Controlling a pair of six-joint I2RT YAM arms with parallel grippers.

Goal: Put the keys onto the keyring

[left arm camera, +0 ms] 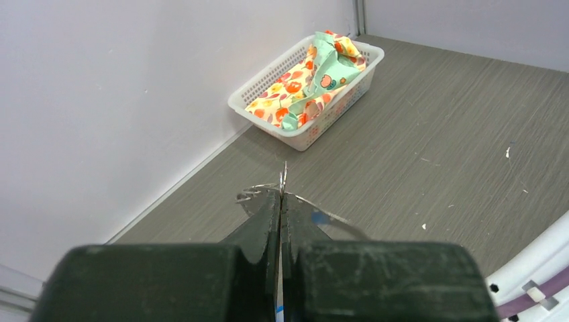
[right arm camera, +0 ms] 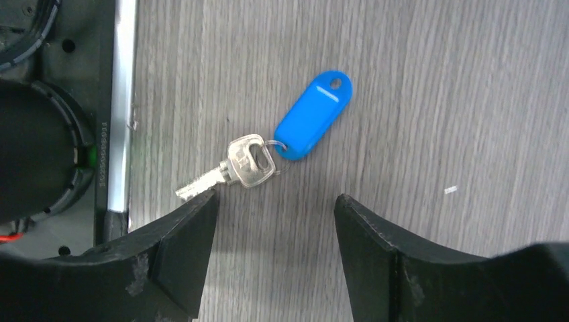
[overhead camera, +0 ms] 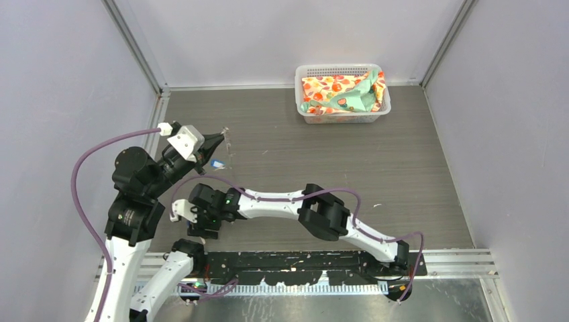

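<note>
My left gripper (overhead camera: 218, 139) is raised at the left of the top view, shut, with a thin, flat metal strip at its tips; a blue tag (overhead camera: 217, 163) hangs below. My right gripper is part open, low over a silver key (right arm camera: 249, 161) linked by a thin wire ring to a blue tag (right arm camera: 313, 114) on the floor, both just beyond its fingertips. In the top view that key is mostly hidden under the right wrist.
A white basket (overhead camera: 342, 117) with patterned cloth stands at the back right. A black metal strip with a rail (right arm camera: 121, 100) borders the front edge near the key. The middle of the floor is clear.
</note>
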